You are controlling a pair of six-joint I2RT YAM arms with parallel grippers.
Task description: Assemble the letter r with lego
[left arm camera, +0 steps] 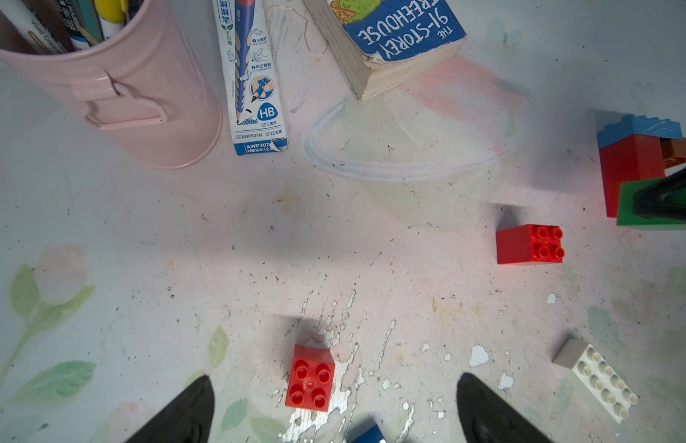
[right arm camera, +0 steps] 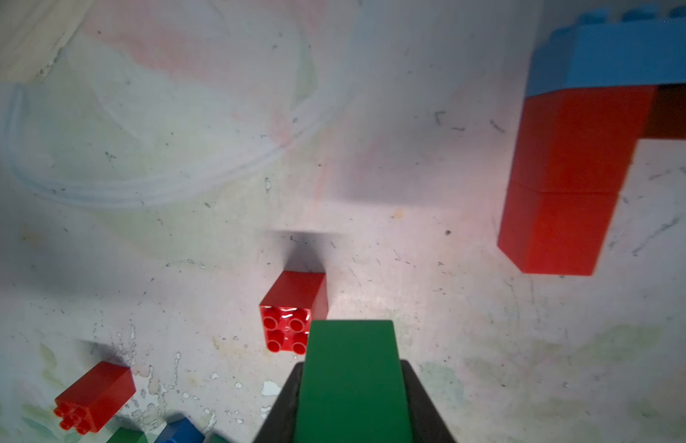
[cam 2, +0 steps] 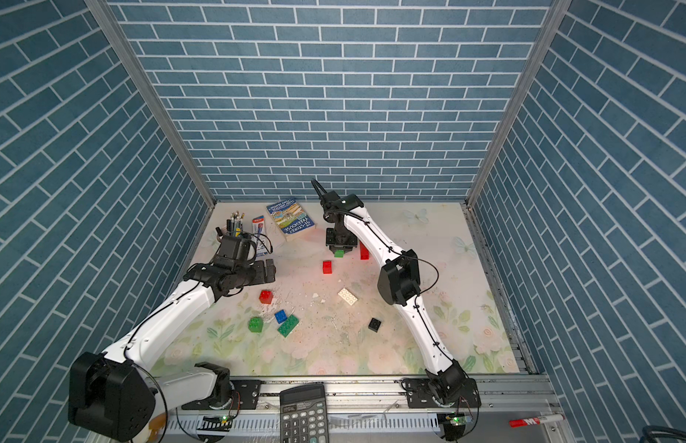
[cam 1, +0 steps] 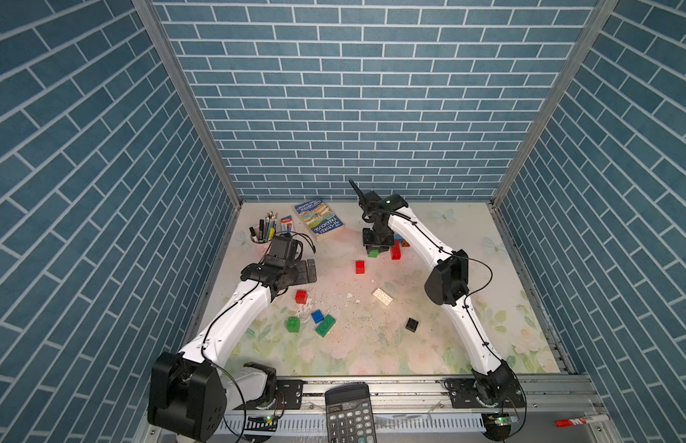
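My right gripper is shut on a green brick (right arm camera: 349,347), held over the table at the back centre. Right of it in the right wrist view stands a build of two red bricks (right arm camera: 568,140) in a column, topped by a blue brick (right arm camera: 616,55), with a brown brick (right arm camera: 671,110) under the blue one's right part. A loose red brick (right arm camera: 291,302) lies left of the build. My left gripper is open above the left of the table, with another red brick (left arm camera: 309,376) below between its fingertips in view, not held.
A white brick (left arm camera: 594,380), a black brick (cam 1: 411,325), and blue and green bricks (cam 1: 324,325) lie toward the front. A pink pen cup (left arm camera: 151,118), pencil box (left arm camera: 250,81) and book (cam 1: 318,215) occupy the back left. The right of the table is clear.
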